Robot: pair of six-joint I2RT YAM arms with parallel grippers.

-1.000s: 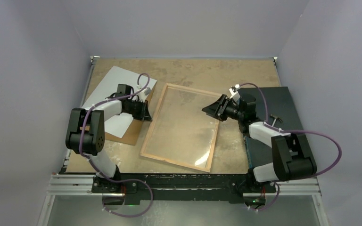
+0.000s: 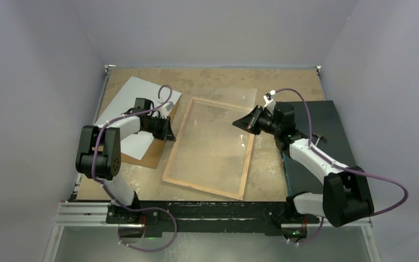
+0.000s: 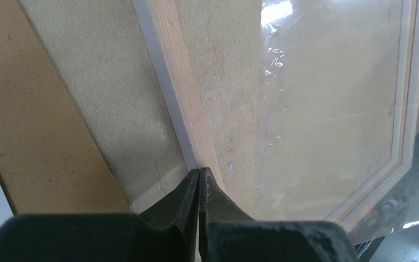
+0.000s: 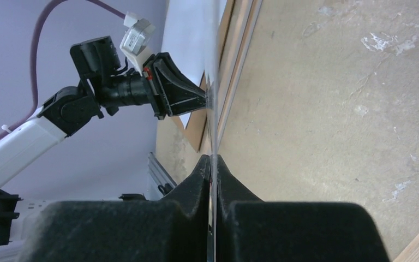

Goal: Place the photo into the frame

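The light wooden frame (image 2: 245, 169) lies on the table. A clear sheet (image 2: 245, 97) is lifted at its right side, its far right corner showing past the frame's far bar. My right gripper (image 2: 234, 125) is shut on this sheet; in the right wrist view the sheet (image 4: 211, 82) appears edge-on, running between the closed fingertips. At the frame's left bar (image 3: 183, 82), my left gripper is shut, its tips at the bar with nothing visible between them. On the left, a white sheet (image 2: 136, 95) rests over a brown board (image 2: 154, 153). No printed picture is visible.
A dark mat (image 2: 319, 117) with a small hammer-like tool (image 2: 318, 138) covers the right side of the table, beneath my right arm. Bare tabletop (image 2: 213, 79) shows along the far edge and inside the frame. Walls enclose the table's far side, left and right.
My right gripper was open a second ago; it has closed on the clear sheet and shifted slightly left and away. The sheet's right side has risen. My left arm has stayed still.
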